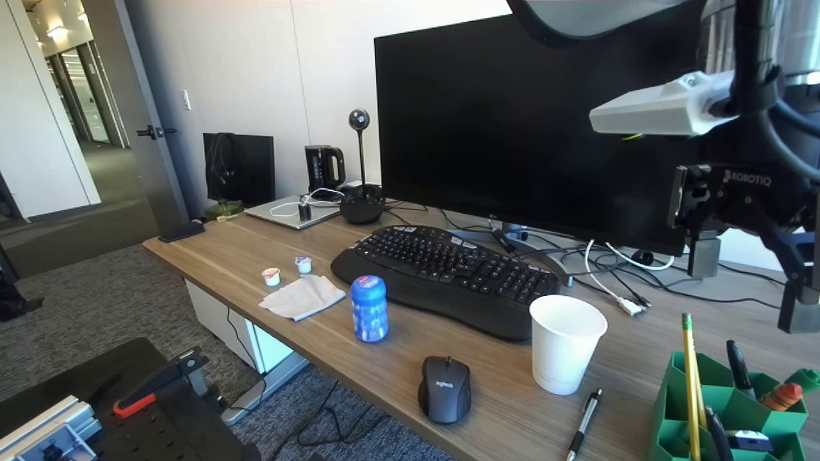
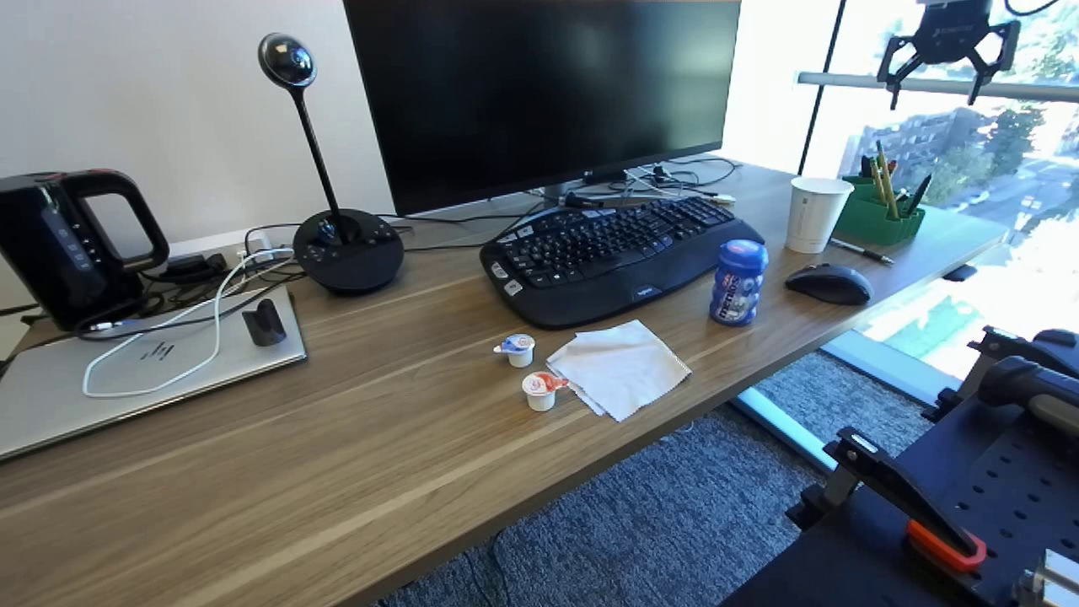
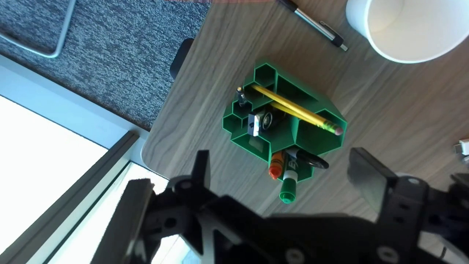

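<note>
My gripper (image 2: 932,101) hangs open in the air above the right end of the desk, with nothing between its fingers. Below it in the wrist view is a green honeycomb organizer (image 3: 281,143). Yellow pencils (image 3: 303,113), a green-capped marker (image 3: 288,187), an orange crayon (image 3: 276,164) and a black pen (image 3: 310,158) stand or lean in its cells. The marker, crayon and black pen are at the side nearest my fingers. Beside the organizer lies a loose silver-and-black pen (image 3: 316,24), and a white paper cup (image 1: 567,342) stands upright close by.
A mouse (image 1: 445,389), blue gum bottle (image 1: 370,308), keyboard (image 1: 453,276), cloth (image 1: 302,296) and two creamer cups occupy the desk. The monitor (image 1: 523,130) rises behind, with cables (image 1: 615,269) under it. The desk's edge (image 3: 163,116) runs close to the organizer.
</note>
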